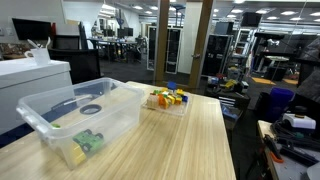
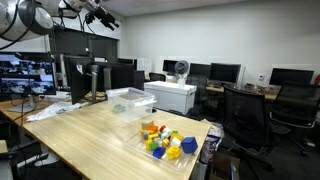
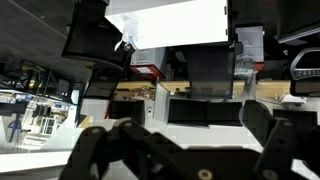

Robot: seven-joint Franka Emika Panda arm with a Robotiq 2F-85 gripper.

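A heap of colored blocks (image 1: 168,97), yellow, blue, red, green and orange, sits in a shallow clear tray (image 1: 175,110) on the wooden table. It also shows in exterior view 2, where the blocks (image 2: 172,140) are nearest the camera. A large clear plastic bin (image 1: 112,131) stands on the table, with a few green and yellowish shapes visible low inside or through its wall. High above the table's far side hangs my gripper (image 2: 107,21). In the wrist view the gripper is open, its dark fingers far apart with only distant background between them.
The bare wooden table (image 1: 190,140) is clear in its middle and front. A white cabinet (image 2: 170,96) and monitors stand behind the table. Office chairs (image 2: 248,115) stand on the floor beyond one side of the table.
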